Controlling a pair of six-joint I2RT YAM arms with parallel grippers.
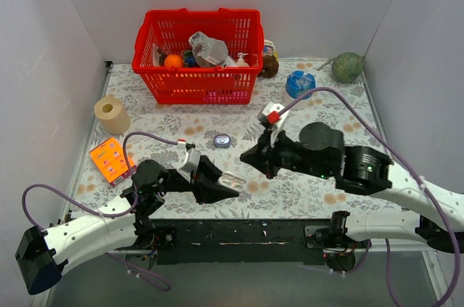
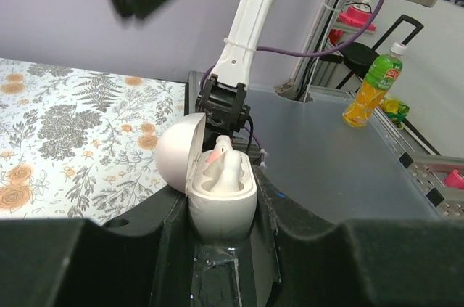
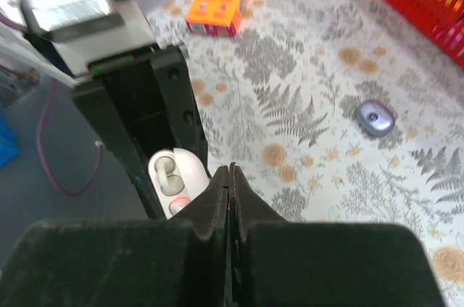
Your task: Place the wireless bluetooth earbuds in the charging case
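Note:
My left gripper [image 1: 217, 185] is shut on the white charging case [image 2: 221, 205], held upright with its lid open. A white earbud stem shows in one slot; in the right wrist view the case [image 3: 170, 176] has one slot filled with a pale stem and a pinkish spot at its lower end. My right gripper [image 1: 254, 162] is shut with nothing visible between its fingertips, a little right of and above the case.
A small grey-purple oval object [image 1: 222, 140] lies on the floral mat behind the grippers. A red basket [image 1: 196, 93], paper roll [image 1: 109, 118], orange box [image 1: 109, 158], blue-lidded tub [image 1: 300, 82] and green ball [image 1: 347, 67] line the back and sides.

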